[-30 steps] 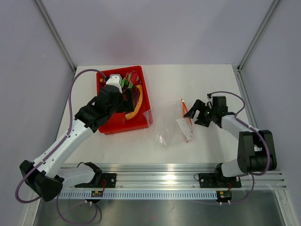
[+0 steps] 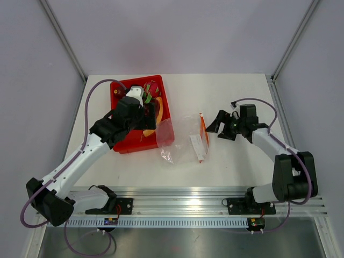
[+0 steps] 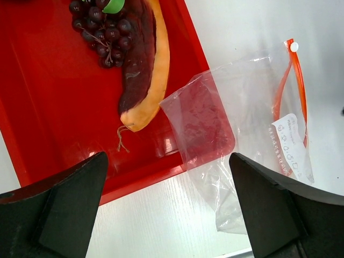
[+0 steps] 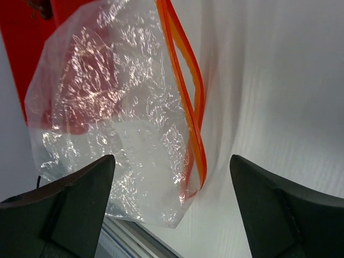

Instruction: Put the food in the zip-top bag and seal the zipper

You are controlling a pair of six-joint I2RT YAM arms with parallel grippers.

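Note:
The clear zip bag [image 2: 183,141] with an orange zipper [image 4: 183,86] lies on the table, its left part over the red tray [image 2: 131,144]; a white label [image 3: 290,145] is on it. In the tray are dark grapes [image 3: 105,37] and an orange-rimmed dark food [image 3: 150,86]. My left gripper is open above the tray's lower right area and the bag. My right gripper stands open just right of the bag's zipper edge, with nothing held.
The white table [image 2: 236,91] is clear at the back right and along the front between the bag and the metal rail [image 2: 172,191]. More food fills the back of the tray.
The bag has shifted left onto the tray compared with a second ago. My right gripper has moved left. The left arm has shifted slightly right.

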